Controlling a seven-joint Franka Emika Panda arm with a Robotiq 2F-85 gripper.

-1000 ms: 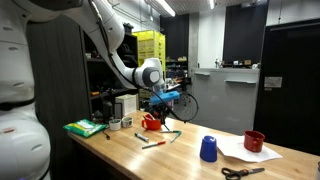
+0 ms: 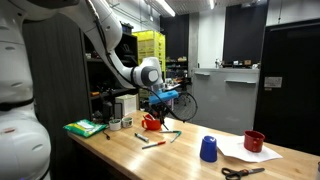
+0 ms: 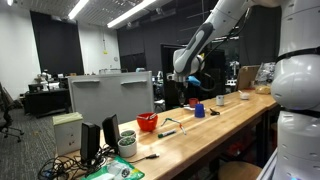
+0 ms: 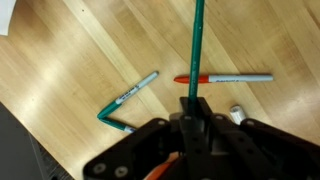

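Observation:
A slim dark green stick [image 4: 197,45] rises from between the fingertips of my gripper in the wrist view, and the fingers are shut on it. Below it on the wooden table lie a marker with a red cap [image 4: 225,78] and a green marker [image 4: 128,97], with another green piece [image 4: 116,124] meeting it at an angle. The arm hangs above the table by the red bowl [image 2: 151,123] in exterior view 1. There the fingers and the held stick are too small to make out clearly.
Toward the right of the table stand a blue cup [image 2: 208,149], scissors [image 2: 241,174] and a red mug [image 2: 254,141] on white paper. A green packet [image 2: 85,128] lies at the left, with white cups [image 2: 115,124] near the bowl. The front middle is clear.

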